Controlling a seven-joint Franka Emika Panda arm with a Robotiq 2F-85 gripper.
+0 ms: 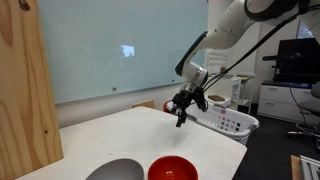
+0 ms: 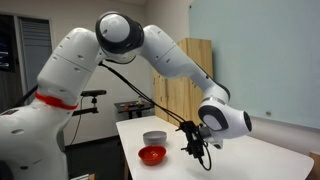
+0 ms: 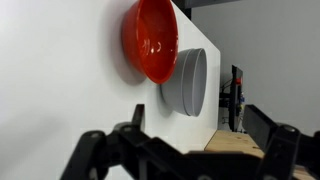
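Note:
A red bowl (image 1: 173, 169) rests on the white table close to exterior view 1, with a grey bowl (image 1: 117, 170) beside it. Both also appear in exterior view 2, the red bowl (image 2: 152, 157) in front of the grey bowl (image 2: 155, 138). My gripper (image 1: 181, 116) is open above the table, well apart from both bowls. In the wrist view the red bowl (image 3: 150, 40) and the grey bowl (image 3: 186, 82) lie beyond the spread fingers (image 3: 137, 117), and nothing shows between them.
Behind the gripper a white laundry basket (image 1: 228, 121) stands at the table's far right side. A wooden panel (image 1: 28, 80) rises at the left, and a whiteboard (image 1: 115, 50) runs along the back. Much of the table (image 1: 125, 133) is bare.

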